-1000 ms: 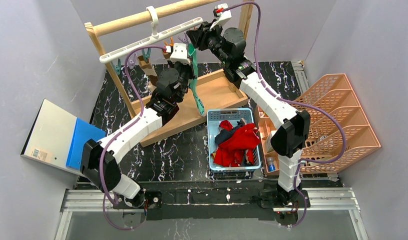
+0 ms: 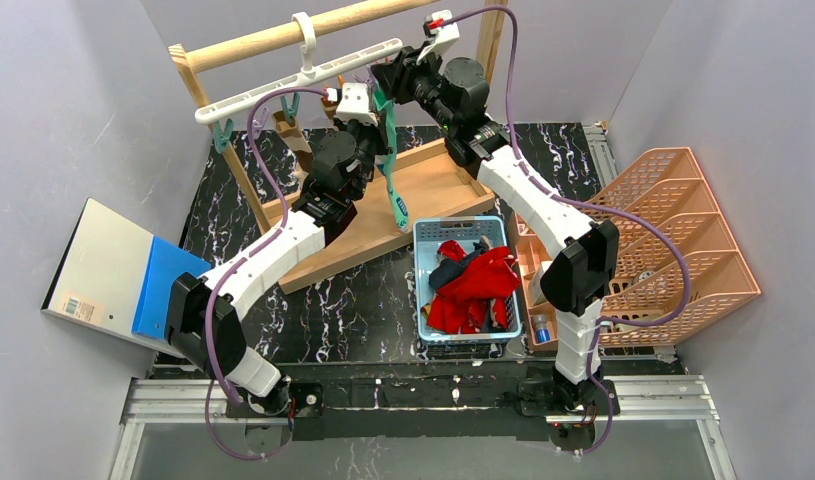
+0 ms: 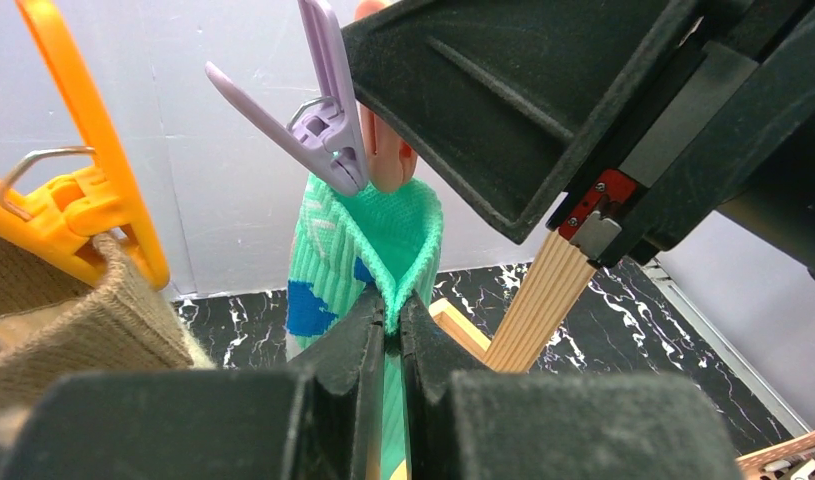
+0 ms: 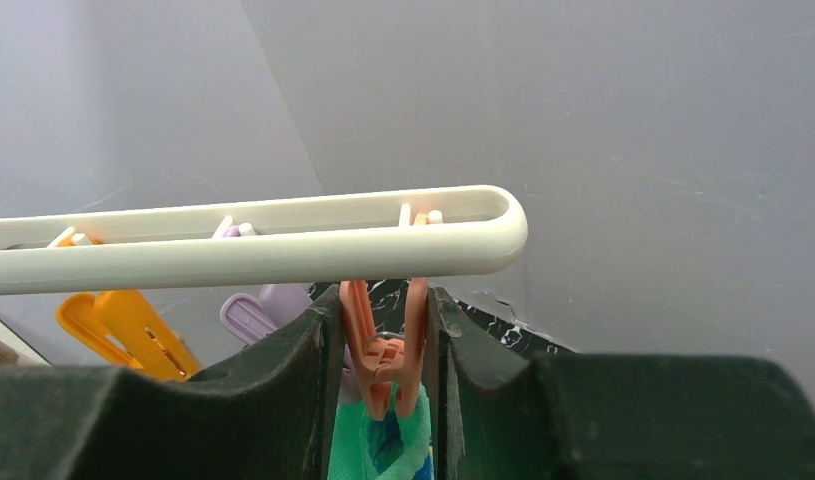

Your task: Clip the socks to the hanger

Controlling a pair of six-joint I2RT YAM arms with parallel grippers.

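My left gripper is shut on the near edge of a green sock with a blue patch, whose open top spreads above the fingertips. My right gripper is shut on the handles of the peach clip at the end of the white hanger. In the right wrist view the sock's top edge sits right at this clip's lower end. Whether the sock lies between the clip's jaws cannot be made out. The sock's long part hangs down in the top view.
Beside the peach clip hangs an empty-looking lilac clip; an orange clip grips a brown sock. A blue basket of red and dark socks stands below. The wooden stand is close to the left arm.
The hanger has shifted very slightly left, and my left gripper has moved slightly with the sock. My right gripper stays nearly in place at the hanger's end.
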